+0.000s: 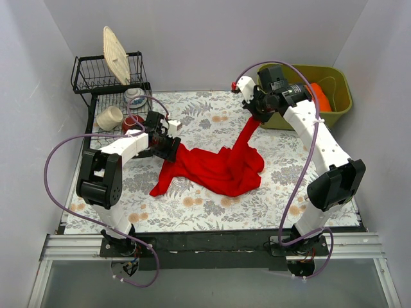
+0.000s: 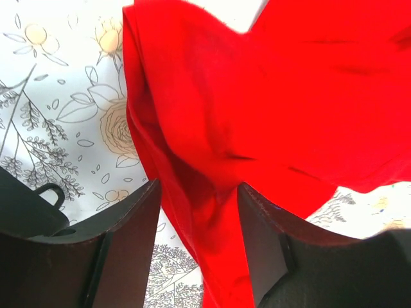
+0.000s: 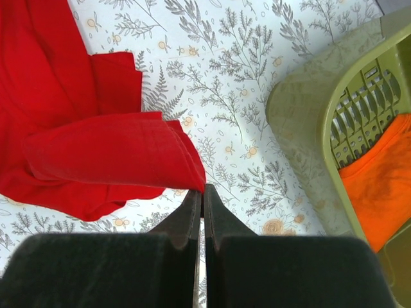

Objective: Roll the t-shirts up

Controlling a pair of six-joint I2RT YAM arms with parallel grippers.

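A crumpled red t-shirt (image 1: 212, 169) lies across the middle of the table. One end of it rises to the upper right, where my right gripper (image 1: 255, 117) is shut on its tip; in the right wrist view a raised strip of the shirt (image 3: 122, 151) runs into the closed fingertips. At the shirt's left end is my left gripper (image 1: 172, 154). Its fingers (image 2: 142, 212) stand apart in the left wrist view, with a fold of red cloth (image 2: 196, 199) lying between and beyond them, not pinched.
A green basket (image 1: 343, 86) with orange cloth (image 1: 319, 97) inside stands at the back right. On the left is a black dish rack (image 1: 103, 76) with a cream mug (image 1: 109, 118), a red cup (image 1: 131, 123) and a white pot (image 1: 135, 97). The patterned table front (image 1: 186, 218) is clear.
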